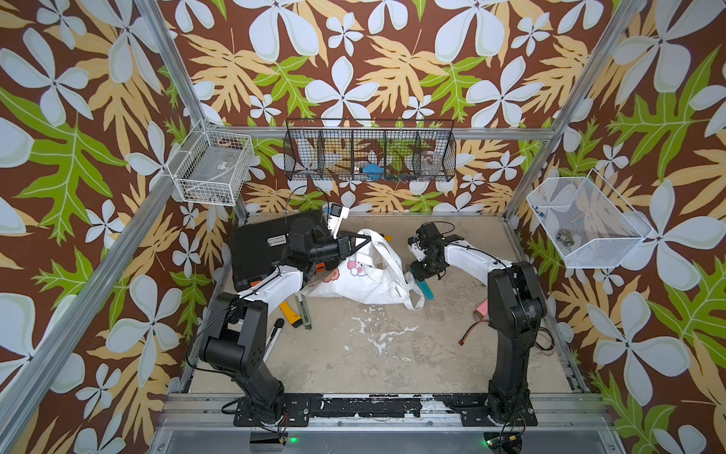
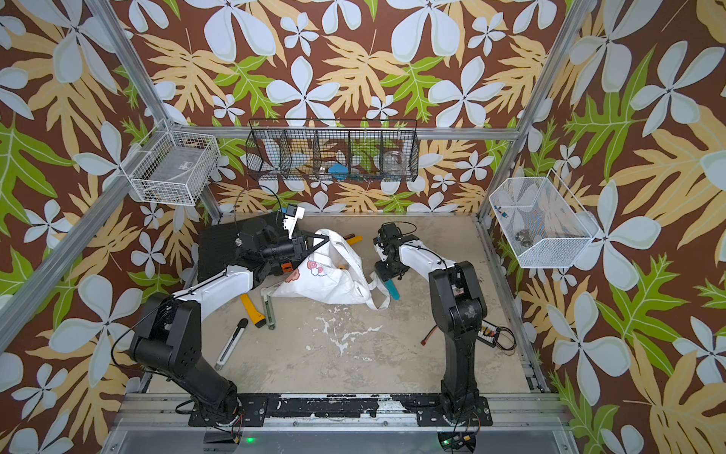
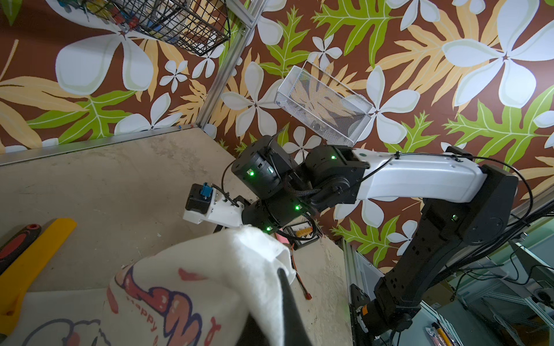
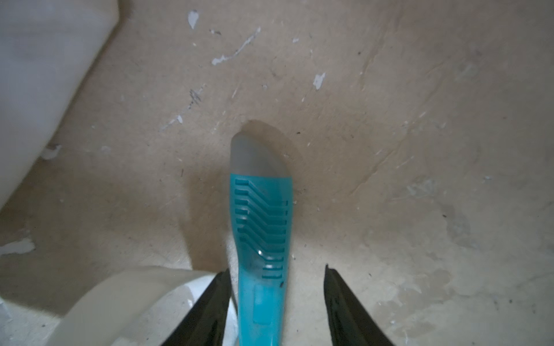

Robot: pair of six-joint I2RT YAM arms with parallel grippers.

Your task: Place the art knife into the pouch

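Note:
The white cloth pouch (image 1: 351, 287) is lifted at its upper edge, with my left gripper (image 1: 363, 242) shut on that cloth. The teal art knife (image 4: 259, 219) lies on the table just right of the pouch, partly under my right arm in the top views. My right gripper is open over the knife, a finger to either side of it in the right wrist view. A white curved piece of the pouch, likely a strap (image 4: 144, 294), lies against the knife's left side.
A black case lies back left; more knives (image 2: 230, 344) lie left of the pouch and a yellow one behind it. A pink item (image 1: 481, 308) and cables are at the right. Wire baskets hang on the walls. The front middle is clear.

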